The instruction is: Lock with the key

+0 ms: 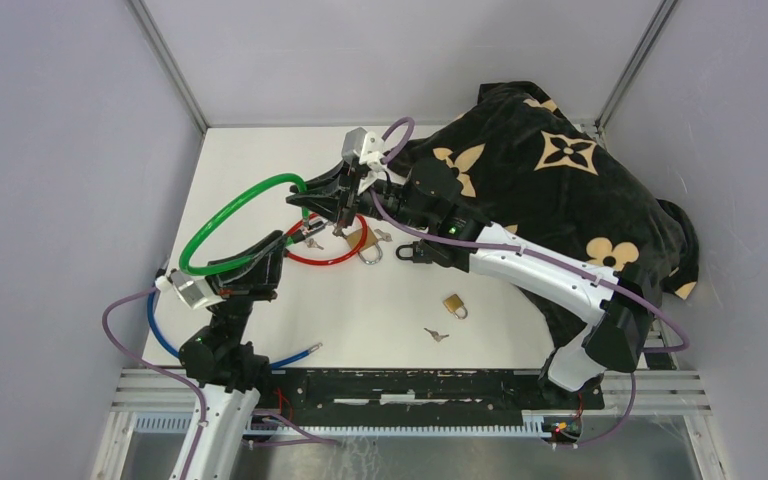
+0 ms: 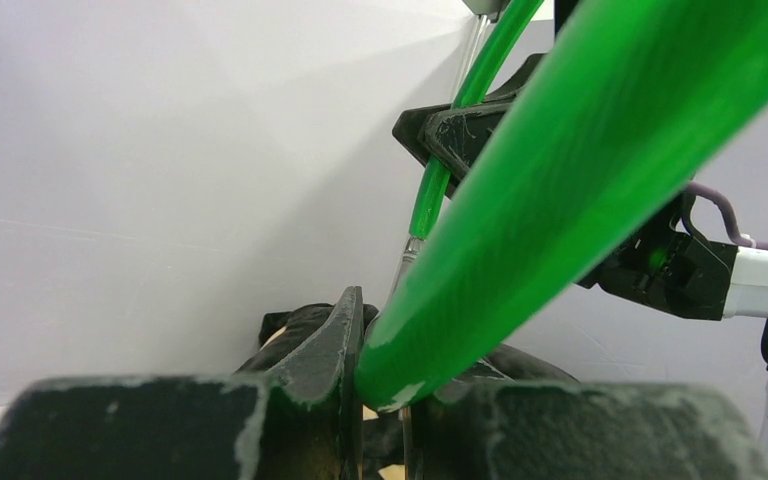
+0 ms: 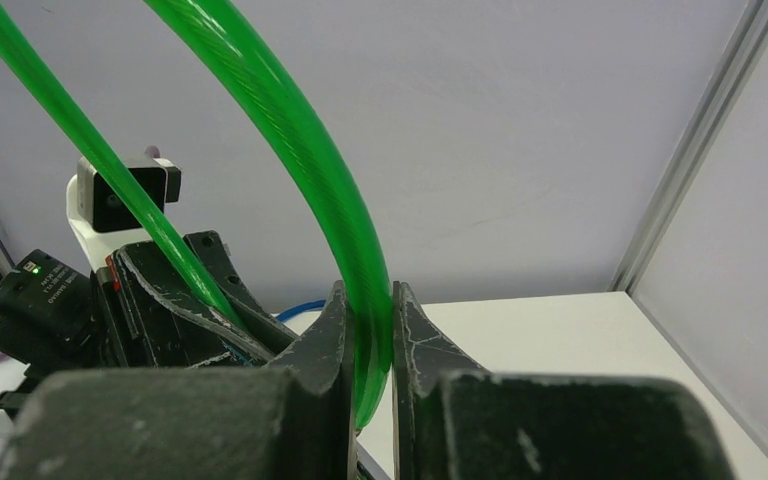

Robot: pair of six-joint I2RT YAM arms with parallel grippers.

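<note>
A green cable lock (image 1: 212,222) arches between my two grippers in the top view. Near its black lock body (image 1: 312,230), my left gripper (image 1: 282,246) is shut on the cable. Close to the cable's other end, my right gripper (image 1: 303,196) grips it, with the metal pin (image 1: 306,216) hanging just by the lock body. Whether the pin touches the body cannot be told. A small key (image 1: 338,230) seems to stick out of the body's far end. In the left wrist view the metal pin (image 2: 409,252) points down; the green cable runs between my right fingers.
Beneath the grippers lies a red cable lock (image 1: 325,262). Padlocks (image 1: 362,240) and loose keys (image 1: 437,335) are scattered over the white table. A blue cable (image 1: 295,358) lies front left, and a dark blanket (image 1: 550,190) covers the right side. The front middle is mostly clear.
</note>
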